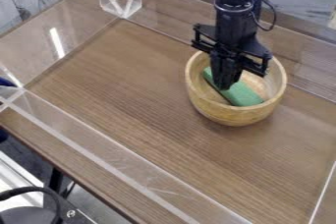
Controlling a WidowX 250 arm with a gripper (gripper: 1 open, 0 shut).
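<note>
A round wooden bowl (231,113) sits on the right half of the wooden table. Inside it lies a green oblong object (239,95), tilted along the bowl. The black robot gripper (226,71) hangs over the left back part of the bowl, its tips low at the green object's upper end. Whether anything is between its fingers is hard to make out.
A small clear plastic holder (118,4) stands at the back left. Clear strips run along the table edges. The table left of and in front of the bowl is bare. A black cable lies at the bottom left corner.
</note>
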